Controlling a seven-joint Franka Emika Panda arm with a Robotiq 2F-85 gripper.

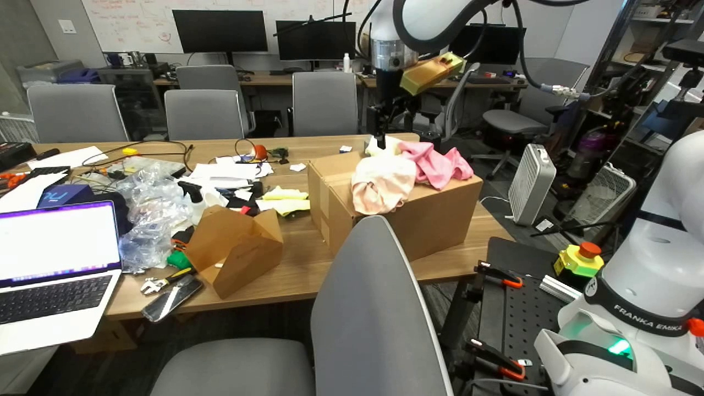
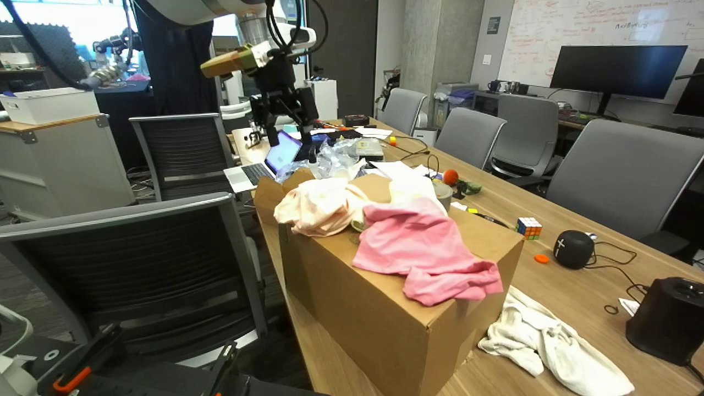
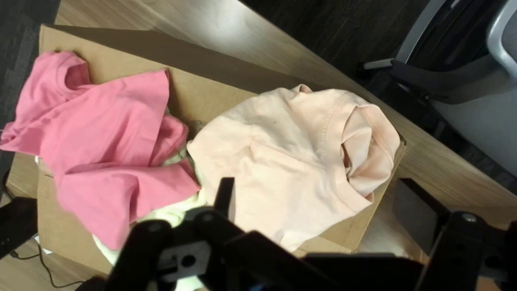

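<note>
A peach cloth point(image 3: 286, 150) lies bunched on top of a large cardboard box point(image 1: 429, 224). Beside it a pink cloth point(image 2: 422, 244) drapes over the box top, and a pale yellow-green cloth point(image 3: 177, 208) shows partly from beneath. My gripper point(image 2: 291, 144) hangs above the box, pointing down. In the wrist view its fingers point(image 3: 225, 196) stand wide apart, open, with the peach cloth visible below and between them. Nothing is held.
An open brown carton point(image 1: 237, 254), a laptop point(image 1: 53, 277) and plastic wrap point(image 1: 152, 211) crowd the table's left side. A white cloth point(image 2: 554, 343) lies beside the box. A grey chair point(image 1: 376, 310) stands close in front.
</note>
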